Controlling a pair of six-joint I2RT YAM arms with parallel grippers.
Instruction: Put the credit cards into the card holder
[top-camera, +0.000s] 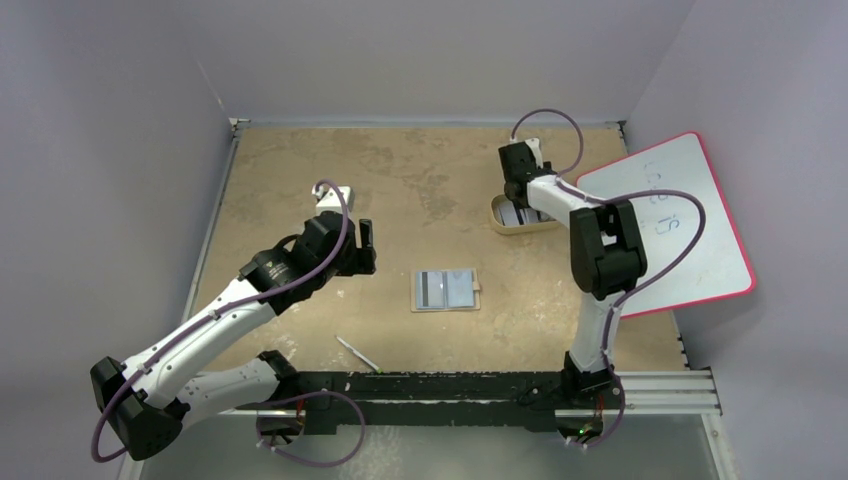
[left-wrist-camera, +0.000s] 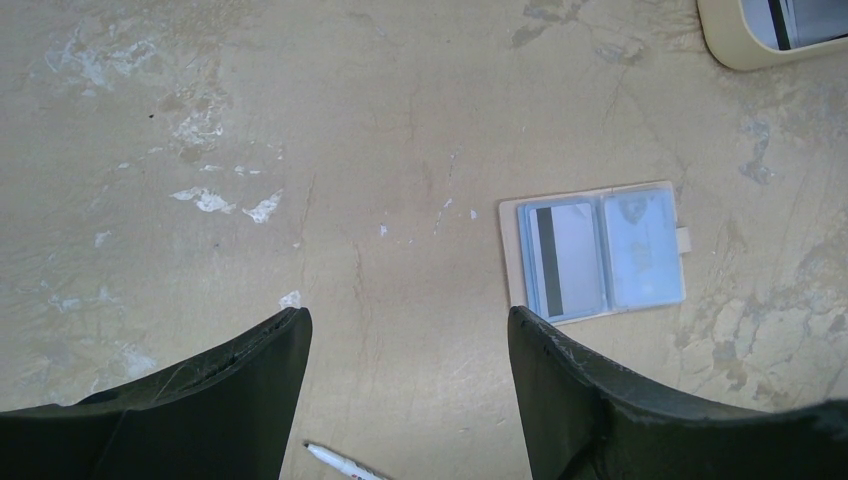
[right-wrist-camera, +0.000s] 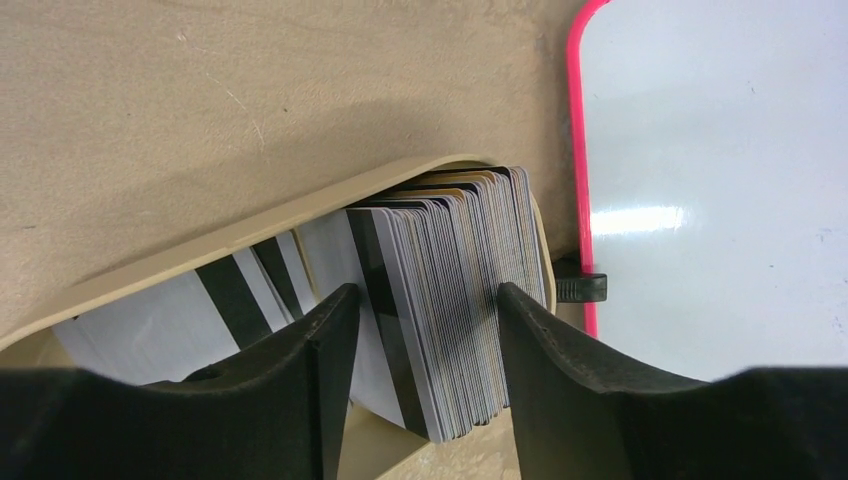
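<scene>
A beige oval tray (right-wrist-camera: 205, 250) at the back right holds credit cards: a dense stack (right-wrist-camera: 465, 280) at its right end and a few lying cards (right-wrist-camera: 160, 330) with black stripes at its left. My right gripper is over the tray, fingertips astride part of the stack; whether they press on it is unclear. The card holder (left-wrist-camera: 643, 250), a flat folder with clear sleeves and a striped card in the left one, lies at front centre. My left gripper hangs open left of it, nothing between its fingers.
A whiteboard (top-camera: 670, 240) with a pink edge leans at the right, close to the tray. A white pen (top-camera: 357, 353) lies near the front edge. The middle and back left of the table are clear.
</scene>
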